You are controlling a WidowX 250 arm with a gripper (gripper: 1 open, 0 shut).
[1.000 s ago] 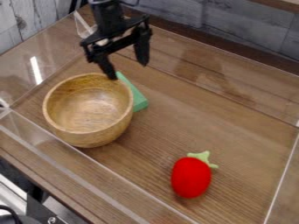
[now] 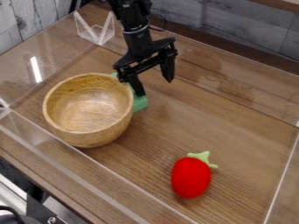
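The black gripper [image 2: 142, 61] hangs at the upper middle, just above and behind a green block [image 2: 139, 101], its lower left part reaching down to the block's upper end near the bowl's rim. Its fingers are open. The tan bowl [image 2: 84, 107] sits at the left, touching or very near the green block, partly covering it from view. A red strawberry toy [image 2: 191, 177] with a green top lies at the lower right.
The wooden table [image 2: 233, 96] is clear across the right and centre. A white wire or object [image 2: 10, 94] is at the left edge.
The gripper has moved right and down and appears smaller, its lower part now at the green block's upper end. The bowl, block and strawberry show no clear movement.
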